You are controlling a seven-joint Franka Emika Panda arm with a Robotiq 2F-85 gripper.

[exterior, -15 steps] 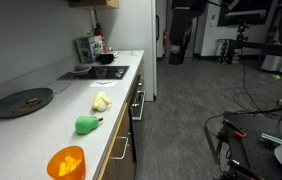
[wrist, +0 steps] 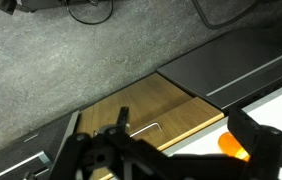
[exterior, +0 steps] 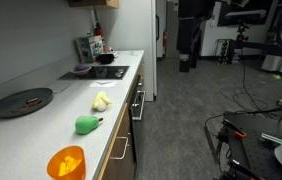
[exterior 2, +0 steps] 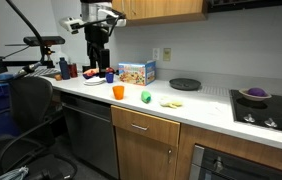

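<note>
High over the floor in front of the counter, my gripper [exterior: 184, 64] hangs clear of everything. In the wrist view its two dark fingers [wrist: 123, 117] stand wide apart, open, with the cabinet front, the counter's edge and part of an orange cup behind the gap. An orange cup [exterior: 67, 163] with yellow contents stands near the counter's front edge. Beyond it lie a green object [exterior: 88, 124], perhaps a bottle or a vegetable, and a yellow item [exterior: 102, 102]. Part of the orange cup [wrist: 231, 146] shows past the right finger in the wrist view.
A dark round pan [exterior: 21, 102] lies toward the wall. A purple item [exterior 2: 254, 92] sits on the black cooktop [exterior 2: 264, 110]. Boxes [exterior 2: 137, 73] and a white plate [exterior 2: 69, 82] crowd the counter's left end. The grey floor [exterior: 171, 125] before the cabinets is free.
My gripper has shifted slightly to the right and down in exterior view 1. The things on the counter have not moved.
</note>
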